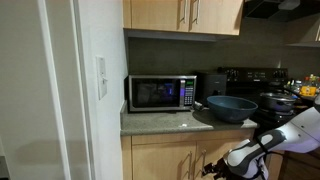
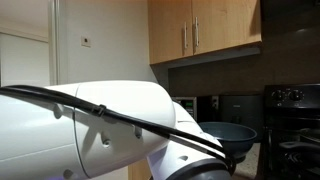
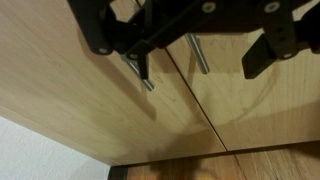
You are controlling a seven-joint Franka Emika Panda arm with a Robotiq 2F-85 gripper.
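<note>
My gripper stands open in front of the wooden lower cabinet doors, its two dark fingers wide apart in the wrist view. One metal bar handle (image 3: 197, 53) shows in the gap between them. A second handle (image 3: 138, 72) lies partly behind the left finger. Both doors look closed, with a narrow seam between them. In exterior view 1 the gripper (image 1: 211, 169) is low beside the lower cabinet (image 1: 160, 160), under the counter. Whether a finger touches a handle cannot be told. In exterior view 2 the arm hides the gripper.
Above the cabinet, the counter (image 1: 150, 126) carries a microwave (image 1: 162, 93) and a large dark blue bowl (image 1: 232, 108) near its front edge. A stove with a pan (image 1: 278, 101) stands at the right. Wooden floor (image 3: 235, 167) shows below the doors.
</note>
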